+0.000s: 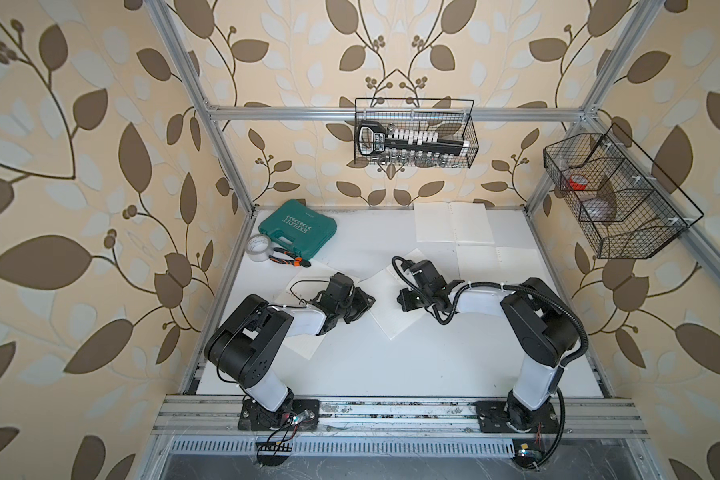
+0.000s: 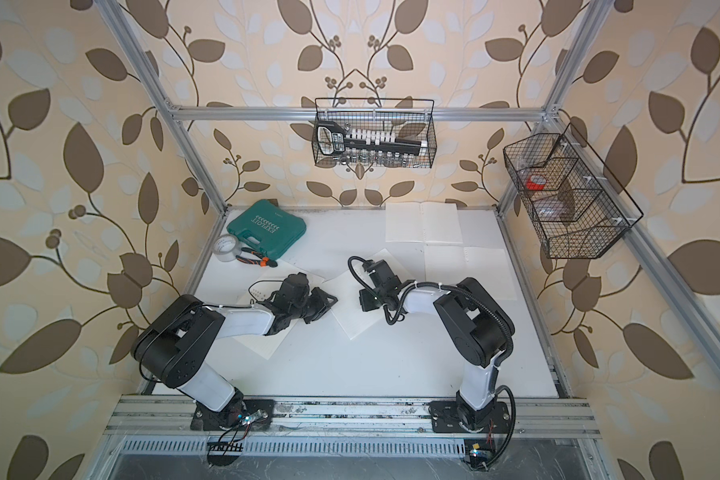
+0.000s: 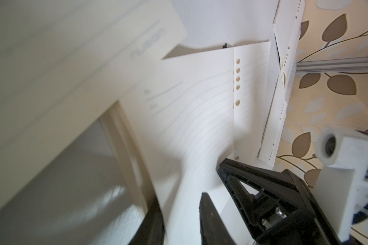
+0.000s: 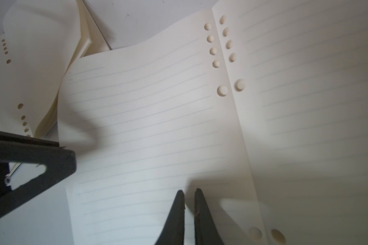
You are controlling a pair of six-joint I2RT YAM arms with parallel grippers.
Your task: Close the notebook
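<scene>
In the top left view the cream lined notebook [image 1: 393, 320] lies open at a slant mid-table, between my two arms. At its left edge, my left gripper has its fingers part open, with the bending page edge running between the fingers. My right gripper is over the left-hand page, close to the spine, its fingers nearly together and pressing on the paper. The punched holes of both pages [image 4: 310, 134] show in the right wrist view. The fingertips' contact with the paper is partly hidden.
Another open notebook [image 1: 302, 347] lies under the left arm, with more open notebooks [image 1: 472, 222] at the back right. A green case [image 1: 297, 229], tape roll [image 1: 257, 247] and orange-handled pliers [image 1: 294, 260] sit back left. The front of the table is clear.
</scene>
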